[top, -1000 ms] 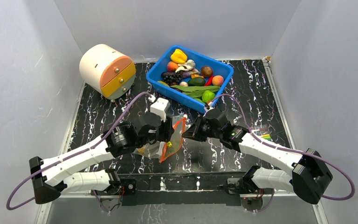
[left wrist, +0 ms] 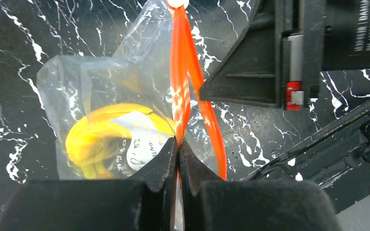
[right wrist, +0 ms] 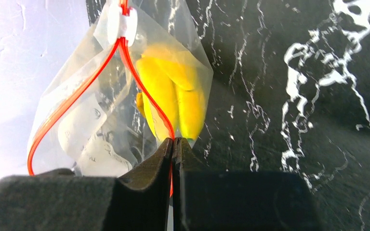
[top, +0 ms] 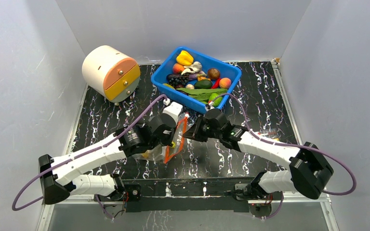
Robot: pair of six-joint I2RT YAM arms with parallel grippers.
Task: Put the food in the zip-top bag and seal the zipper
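Note:
The clear zip bag (left wrist: 60, 82) lies below my arms, its orange-edged mouth (top: 183, 129) facing right in the top view. Inside it rests a yellow banana, seen as yellow shapes (right wrist: 158, 91) in the right wrist view. A white slider (right wrist: 122, 26) sits at one end of the orange strips. My left gripper is shut on the orange rim, with one strip between its fingertips. My right gripper is shut on one orange strip; the other strip bows away from it, leaving a gap between them.
Behind the arms stands a blue bin (top: 236, 77) full of mixed toy food. A round drawer box (top: 99, 70) with orange and yellow fronts is at back left. Another small clear packet (top: 270, 134) lies at right, partly behind the right arm. My grippers are very close together.
The left gripper shifted right towards the bag's mouth. The right gripper has moved slightly left. The bag's mouth looks narrower than it did about a second ago.

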